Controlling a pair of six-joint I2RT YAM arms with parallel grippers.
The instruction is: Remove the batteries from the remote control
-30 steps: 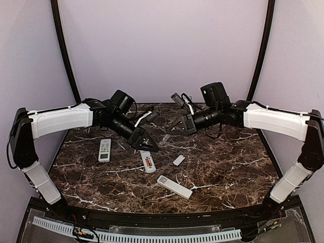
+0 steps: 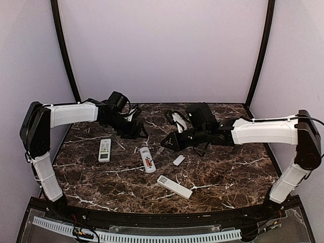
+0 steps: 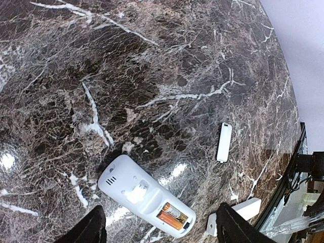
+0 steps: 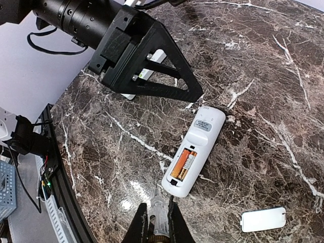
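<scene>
The white remote control point(image 4: 206, 132) lies back side up with its battery compartment uncovered. Two orange-and-dark batteries point(image 4: 184, 163) sit side by side in it. Its small white cover point(image 2: 178, 160) rests apart on the table to the right. My right gripper point(image 2: 172, 143) is shut on a thin translucent tool point(image 4: 159, 208), whose tip points down toward the compartment end of the remote; whether it touches cannot be told. Above the remote's other end, my left gripper stands part open, with nothing between its fingers.
Another white remote point(image 2: 104, 150) with a screen lies to the left. Nearer the front edge is a long white box point(image 2: 174, 186) with a printed code. Marble tabletop point(image 2: 223, 179) is otherwise bare at the right.
From over the remote, my left gripper has moved back and left. My right gripper has lowered with the tool toward the remote. The remote stays put.
</scene>
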